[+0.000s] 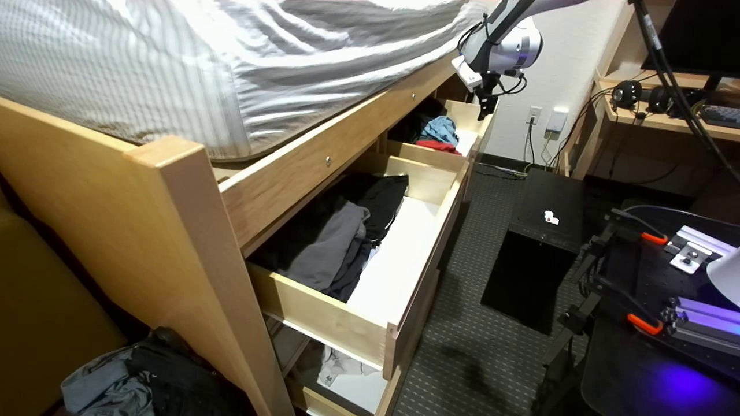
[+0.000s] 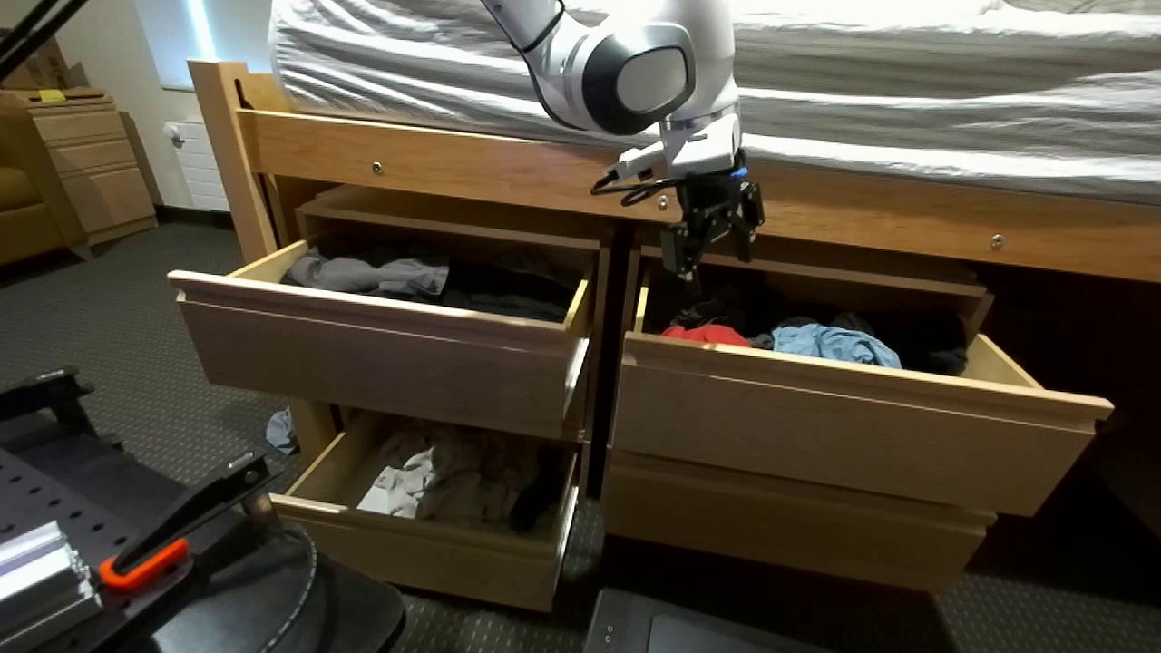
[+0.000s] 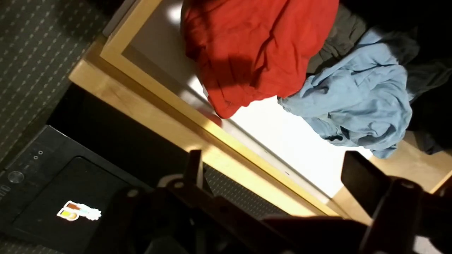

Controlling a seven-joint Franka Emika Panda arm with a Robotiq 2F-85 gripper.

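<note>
Above the far open drawer (image 2: 849, 408), my gripper (image 2: 715, 248) points down with its fingers wide apart and nothing between them. In the wrist view, its dark fingers (image 3: 365, 180) straddle the drawer's front edge, which lies below them. Inside that drawer a red cloth (image 3: 258, 55) and a light blue cloth (image 3: 356, 95) lie crumpled side by side, with dark clothes behind. The bare white drawer floor shows along the front. In exterior view 1 the gripper (image 1: 487, 107) hangs near the drawer's front panel.
A second upper drawer (image 1: 423, 267) is open, holding grey and black clothes (image 1: 322, 249). Below it, a lower drawer (image 2: 419, 550) stands open with pale clothes. The bed rail (image 2: 490, 174) runs over the drawers. A black box (image 1: 548, 208) with a sticker sits on the floor.
</note>
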